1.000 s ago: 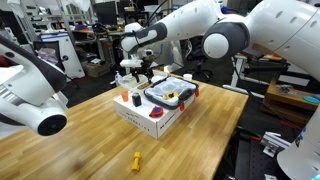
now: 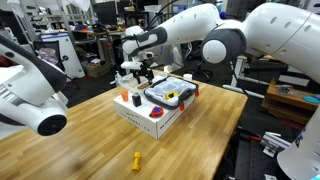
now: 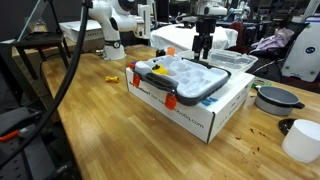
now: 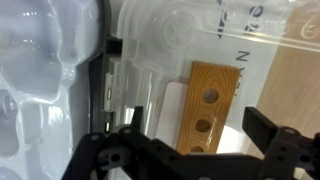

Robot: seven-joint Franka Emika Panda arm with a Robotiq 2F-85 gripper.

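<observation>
In the wrist view a wooden block (image 4: 208, 105) with round holes lies beside a clear plastic lid or tray (image 4: 180, 25). My gripper stands open over the block, one finger on each side of it, apart from it as far as I can tell. From the second exterior view, the gripper (image 3: 201, 53) points down behind a black-rimmed tray with clear compartments (image 3: 205, 82), which sits on a white box (image 3: 195, 119). The block is hard to make out there.
A pan (image 3: 277, 100) and a white cup (image 3: 302, 140) stand right of the box. An orange cup (image 2: 126, 96) and a red and blue piece (image 2: 156, 112) sit on the box. A yellow object (image 2: 136, 161) lies on the table, whose front is mostly clear.
</observation>
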